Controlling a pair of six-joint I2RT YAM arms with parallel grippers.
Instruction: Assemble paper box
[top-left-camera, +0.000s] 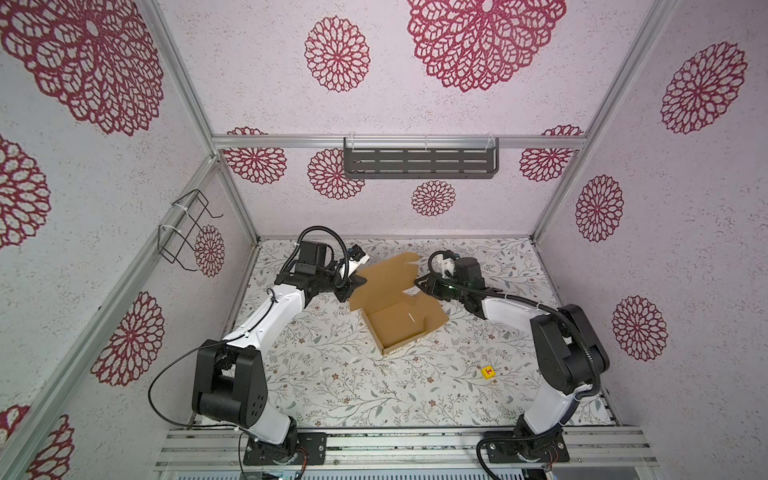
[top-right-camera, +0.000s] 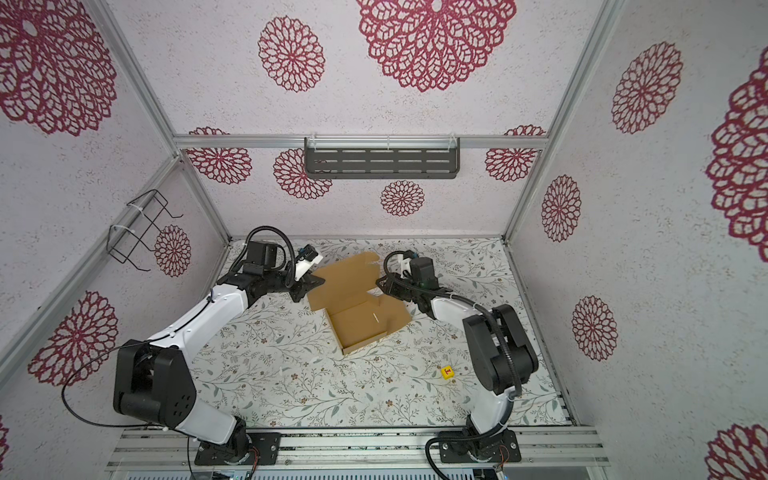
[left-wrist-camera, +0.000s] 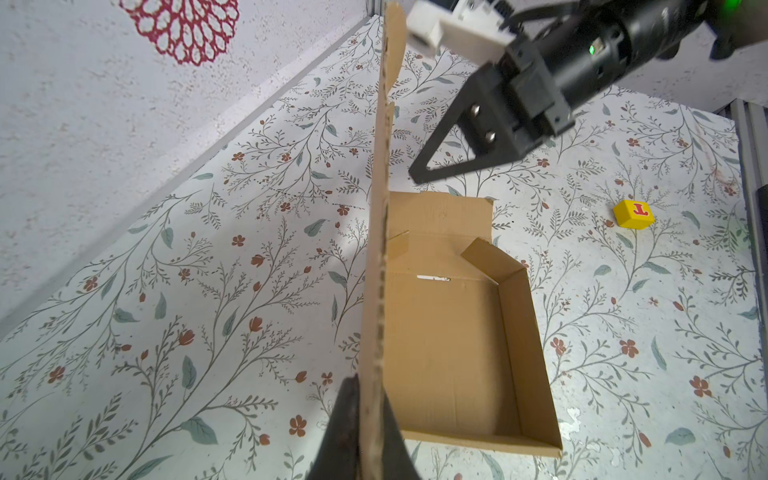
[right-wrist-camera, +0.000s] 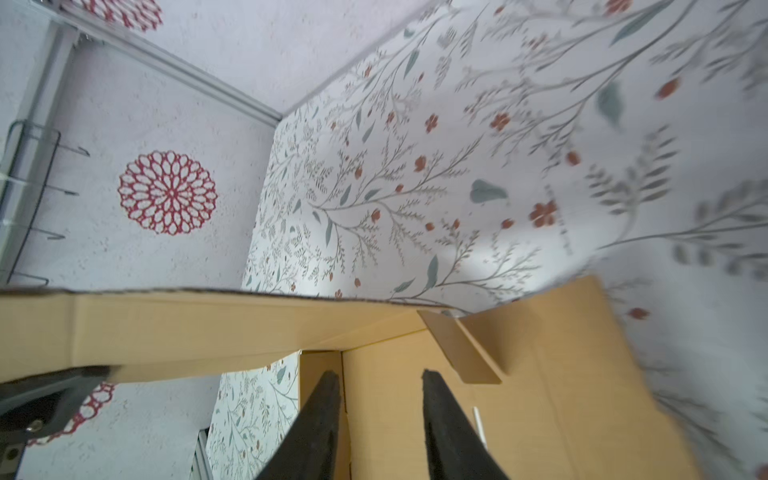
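Note:
The brown cardboard box (top-left-camera: 392, 323) lies unfolded at mid-table, its lid (top-left-camera: 385, 280) raised toward the back wall. My left gripper is shut on the lid's left edge, and the lid stands edge-on in the left wrist view. Flat and outspread on the right is the side panel (top-left-camera: 433, 310), with a small corner flap (right-wrist-camera: 460, 348) standing up beside it. My right gripper hovers above the box's back right side, fingers apart and nothing visible between them. A white slit (left-wrist-camera: 433, 277) shows near the side panel's fold.
A small yellow block (top-left-camera: 488, 372) lies at front right, clear of the box. The grey shelf (top-left-camera: 421, 164) hangs high on the back wall. Patterned table around the box is free.

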